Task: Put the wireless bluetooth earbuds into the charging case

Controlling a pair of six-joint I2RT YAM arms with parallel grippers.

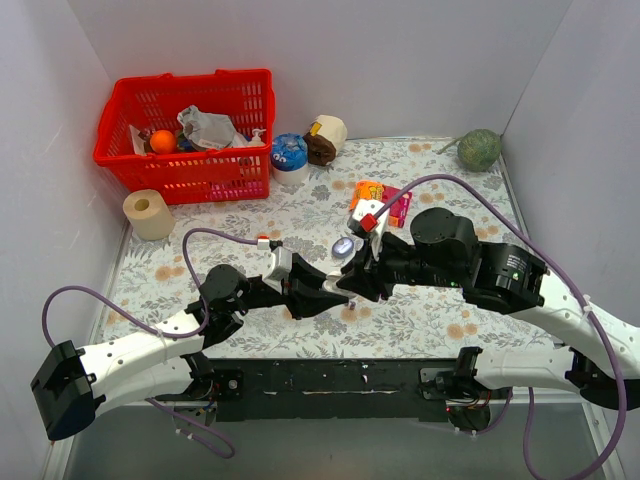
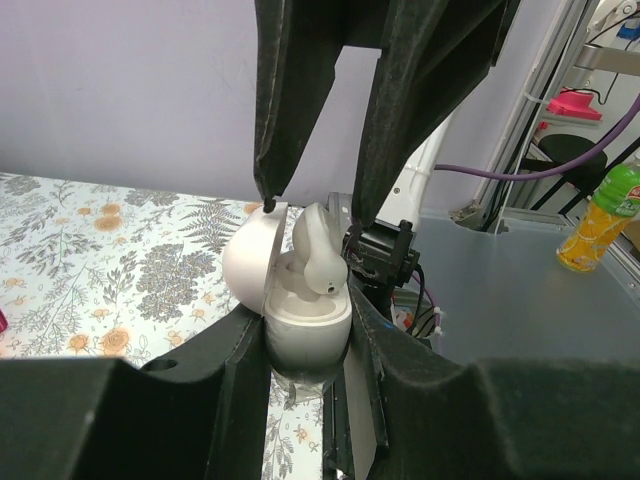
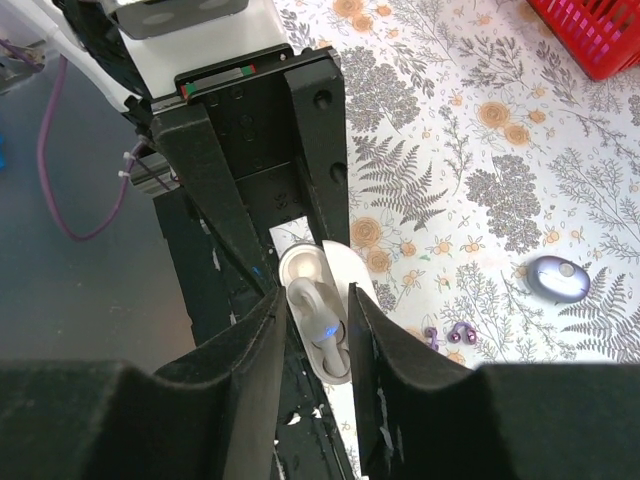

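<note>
My left gripper [image 1: 330,287] is shut on the white charging case [image 2: 308,340], holding it above the table with its lid [image 2: 254,256] raised. A white earbud with a blue glow on it lies in the case's opening; in the left wrist view its rounded end stands above the rim. Whether it sits fully in its slot, I cannot tell. No second earbud can be made out clearly. My right gripper is open, its fingertips [image 2: 268,185] spread on either side of the case's open top, with nothing gripped between them.
A silver-blue oval object [image 3: 558,278] and small dark-red pieces [image 3: 462,332] lie on the flowered cloth. Farther back are a red basket [image 1: 185,180], a paper roll [image 1: 148,215], a blue-lidded jar [image 1: 289,155] and snack packets [image 1: 398,208]. Both grippers are close together.
</note>
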